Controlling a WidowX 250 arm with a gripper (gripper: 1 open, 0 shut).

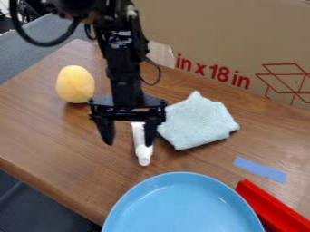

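Observation:
My black gripper [129, 134] hangs open over the wooden table, its two fingers pointing down. Its right finger is at the upper end of a white cylindrical object [143, 152] lying lengthwise on the table; whether they touch I cannot tell. A folded pale cloth [198, 122] lies just right of the gripper, a yellow oval object [75, 84] to the left behind it, and a blue plate [182, 215] at the front.
A red object [273, 207] lies at the right front, near a blue tape strip [259, 169]. A cardboard box [230, 36] stands behind. The table's left front part [49, 136] is bare.

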